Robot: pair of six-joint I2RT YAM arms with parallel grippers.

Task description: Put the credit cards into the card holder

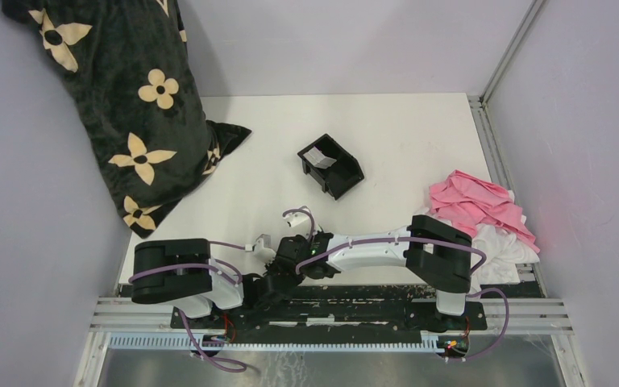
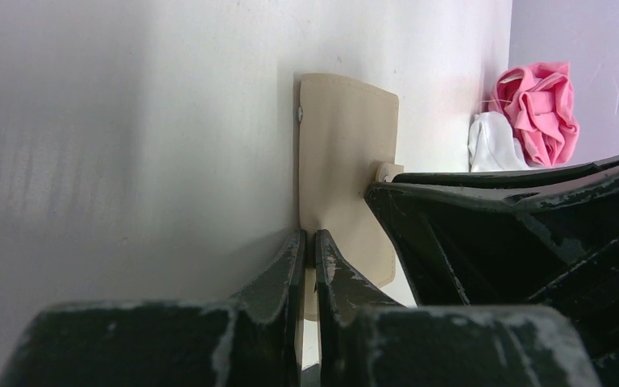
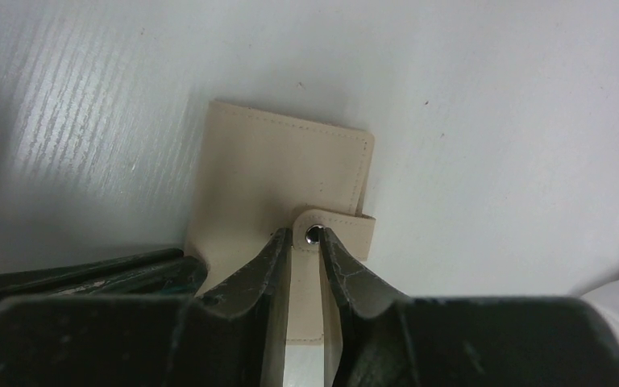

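A beige card holder (image 2: 346, 129) (image 3: 282, 153) with a snap flap (image 3: 342, 232) lies on the white table near the front, mostly hidden by my arms in the top view. My left gripper has its fingertips close together at the holder's long edge; whether they grip it is unclear. My right gripper has its fingertips slightly apart at the flap's snap button, pointing down onto the holder; its grip cannot be told. The black body of the right gripper fills the right of the left wrist view.
A black open box (image 1: 343, 173) with a pale grey item (image 1: 319, 157) inside stands mid-table. Pink cloth (image 1: 471, 201) and white cloth (image 1: 500, 254) lie at the right, a dark flowered cushion (image 1: 129, 113) at the left. The back of the table is clear.
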